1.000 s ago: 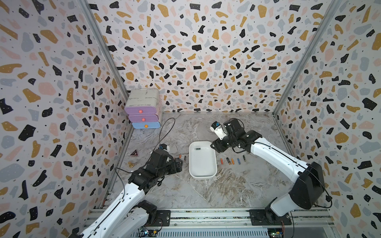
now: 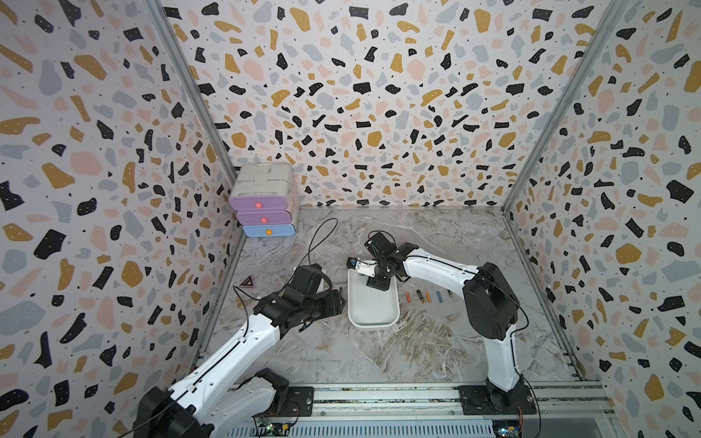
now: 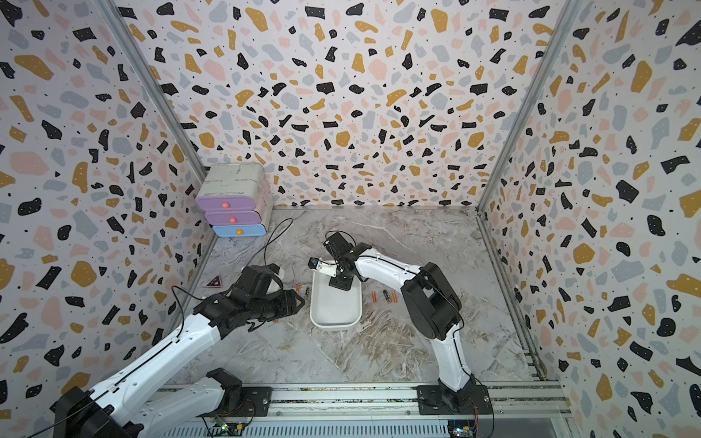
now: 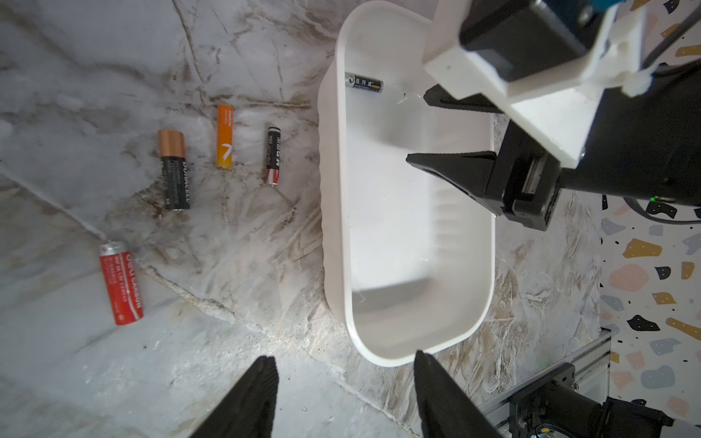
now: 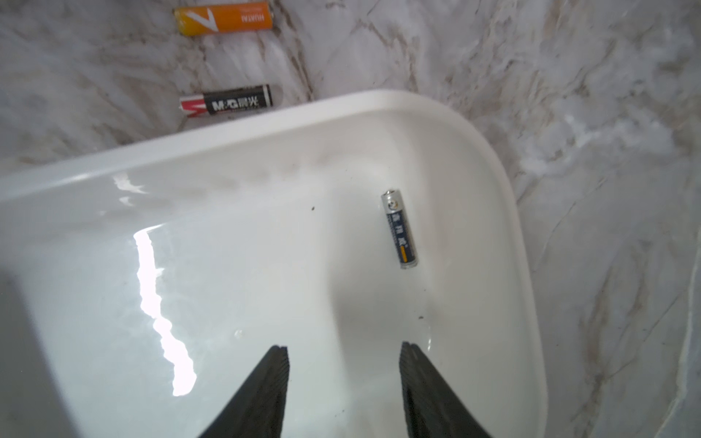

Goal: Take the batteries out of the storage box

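One small dark battery (image 5: 399,230) lies on the floor of the white storage box (image 2: 374,324), near a corner at its far end. My right gripper is over the inside of the box, open, its fingers empty and apart from that battery. To the left of the box, my left gripper is above the table with a wide gap and nothing between its fingers. Beside the box on this side lie a black-and-red battery (image 4: 273,155), an orange battery (image 4: 225,136), a copper-topped battery (image 4: 173,169) and a red battery (image 4: 122,283).
More batteries lie on the table right of the box, among them a red one (image 2: 408,297) and a blue one (image 2: 439,297). A drawer cabinet (image 2: 264,198) stands at the back left. Open table lies in front of the box.
My right arm has swung left, from the box's right edge to over its far end, hiding the battery inside from above. The left gripper has shifted slightly right, towards the box.
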